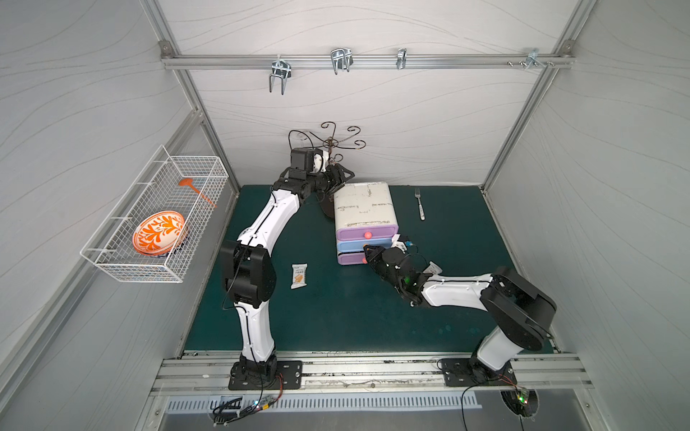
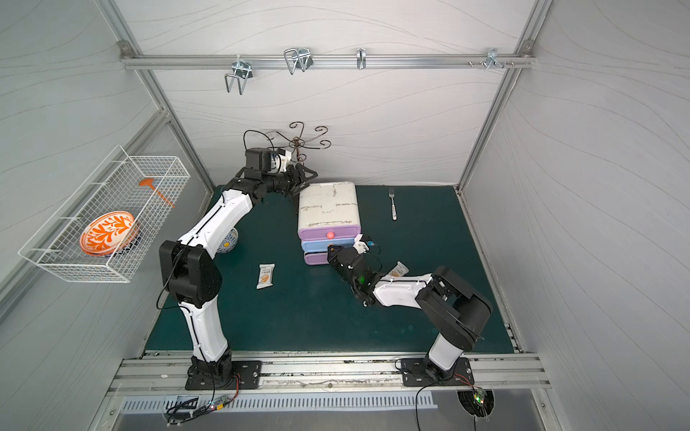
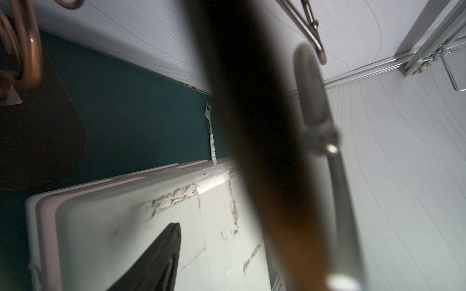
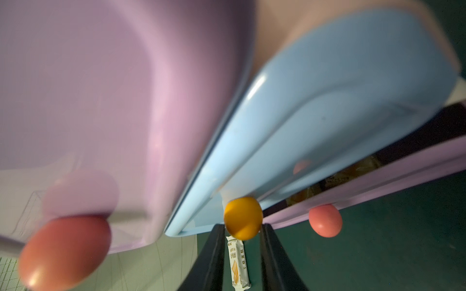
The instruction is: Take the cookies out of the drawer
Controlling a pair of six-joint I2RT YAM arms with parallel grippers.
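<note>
A white-topped cabinet (image 1: 363, 204) has a purple top drawer (image 1: 359, 233), a blue middle drawer (image 4: 339, 92) and a purple bottom drawer (image 4: 398, 181). Through a gap above the bottom drawer's front, wrapped packets (image 4: 356, 172) show inside. The yellow knob (image 4: 242, 213) of the blue drawer lies between the fingertips of my right gripper, which stands part open; whether they press on it cannot be told. My left gripper (image 1: 349, 174), part open, is above the cabinet's back left; one finger (image 3: 155, 262) shows over the white top, the other is hidden.
A dark metal stand with curled arms (image 1: 330, 140) is against the left gripper; its blurred pole (image 3: 257, 121) crosses the left wrist view. Wrapped packets lie on the table left (image 1: 299, 276) and right (image 2: 398, 270). A fork (image 1: 419, 204) lies behind right. The front table is clear.
</note>
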